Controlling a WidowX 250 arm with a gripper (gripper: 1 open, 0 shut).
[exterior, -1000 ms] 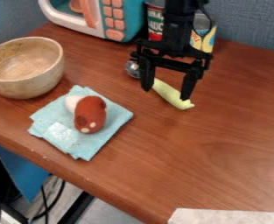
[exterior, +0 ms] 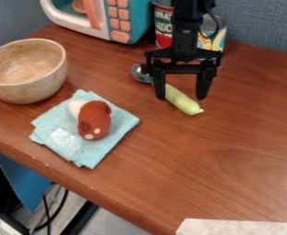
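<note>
My black gripper (exterior: 182,89) stands open over a pale green, elongated piece (exterior: 182,103), one finger on each side, near the middle back of the table (exterior: 207,156). A silver round metal object (exterior: 142,72) lies just behind it, partly hidden. Whether the fingers touch the green piece I cannot tell.
A wooden bowl (exterior: 23,73) stands at the left. A brown-and-white object (exterior: 93,119) rests on a light blue cloth (exterior: 66,140). A toy microwave (exterior: 124,23) and cans (exterior: 211,37) line the back. The right side of the table is clear.
The gripper has shifted slightly rightward over the last second. The objects on the table look unchanged.
</note>
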